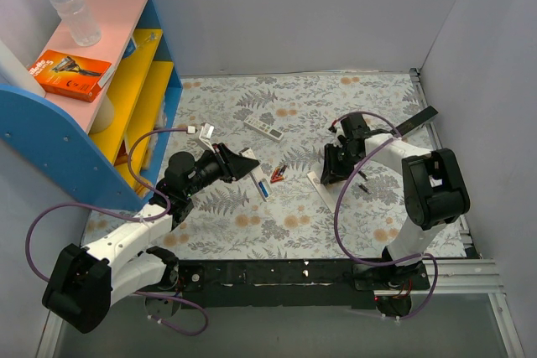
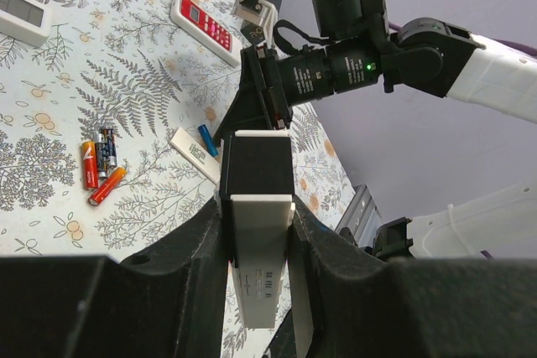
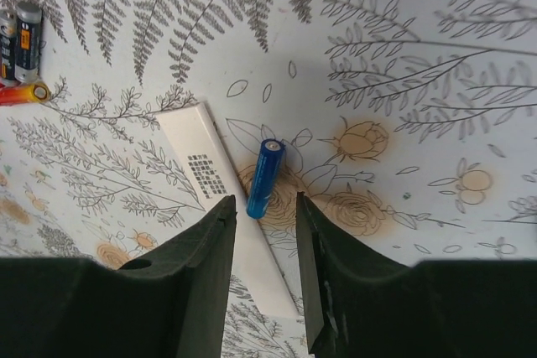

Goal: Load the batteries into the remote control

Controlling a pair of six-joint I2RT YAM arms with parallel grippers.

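My left gripper is shut on a white remote control point(image 2: 258, 270) with a dark end. In the top view a blue strip, apparently a battery, shows on the remote point(image 1: 257, 175). A loose blue battery point(image 3: 265, 178) lies on the patterned cloth, close beside a white cover point(image 3: 225, 194). Over it hangs my right gripper, partly open, its fingertips on either side of the battery's lower end and nothing gripped. From the top, the right gripper hides this battery.
Several orange and dark batteries point(image 2: 101, 165) lie grouped between the arms. Farther back rests another white remote point(image 1: 263, 129); a red-buttoned one point(image 2: 205, 29) lies near the right arm. Shelves point(image 1: 126, 98) stand at the left. The front middle cloth is free.
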